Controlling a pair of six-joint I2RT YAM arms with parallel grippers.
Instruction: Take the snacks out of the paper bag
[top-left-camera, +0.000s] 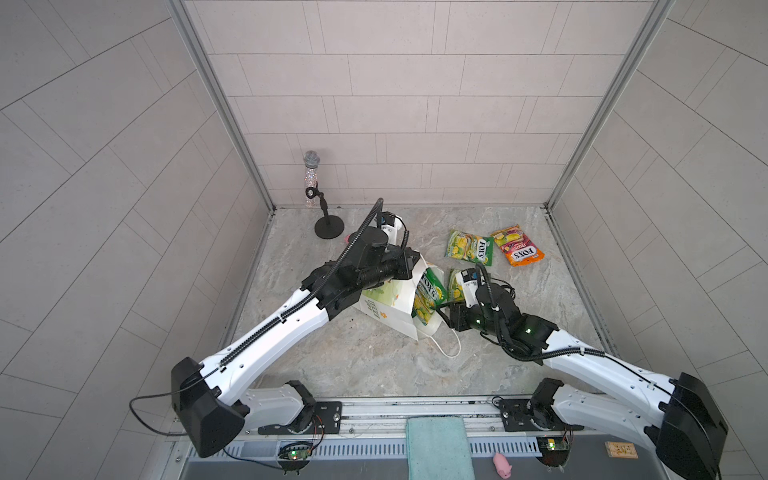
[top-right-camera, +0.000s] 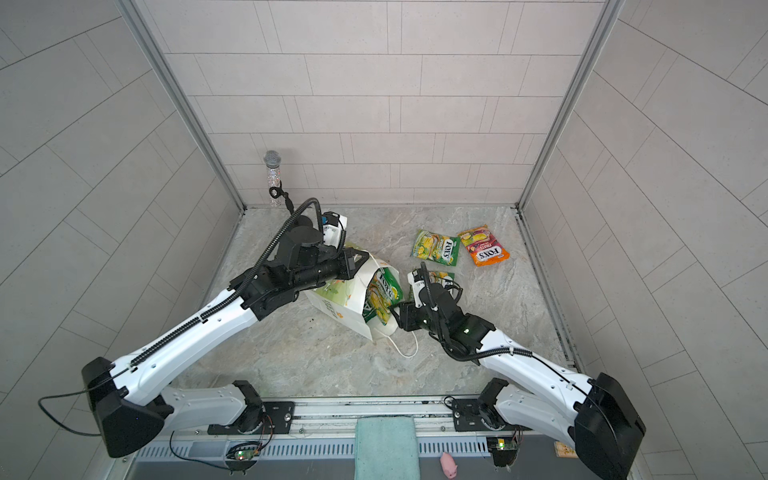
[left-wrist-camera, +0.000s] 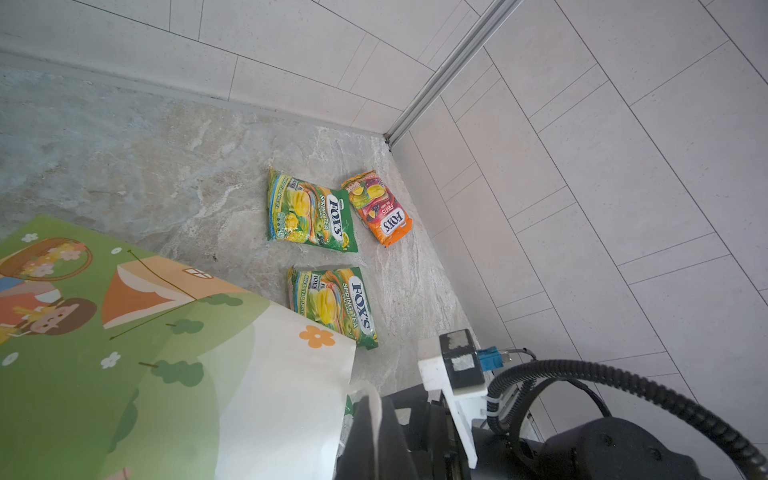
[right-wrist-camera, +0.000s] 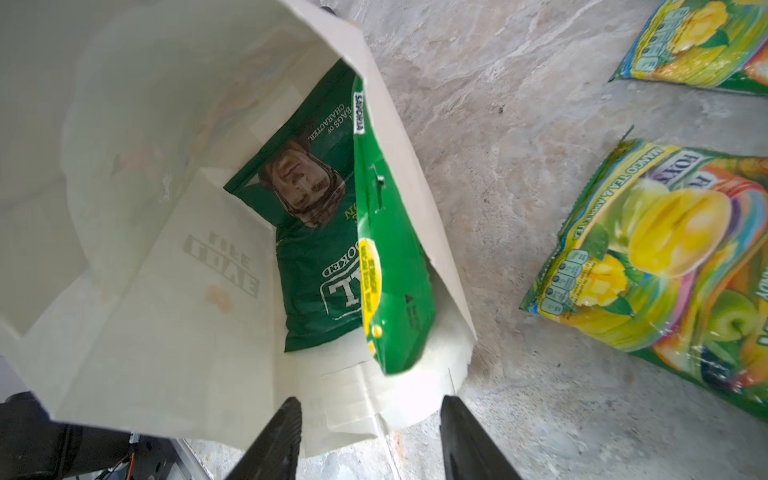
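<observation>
The white paper bag lies on its side, mouth toward my right gripper, with green snack packets inside. My left gripper is above the bag, shut, a white strip, likely its handle, at its fingers. My right gripper stands open at the bag's mouth, nothing held. Outside lie two yellow-green Fox's packets and an orange one, to the bag's right and behind.
A microphone on a black stand is at the back left. The counter's front left is clear. Walls close in the sides and back.
</observation>
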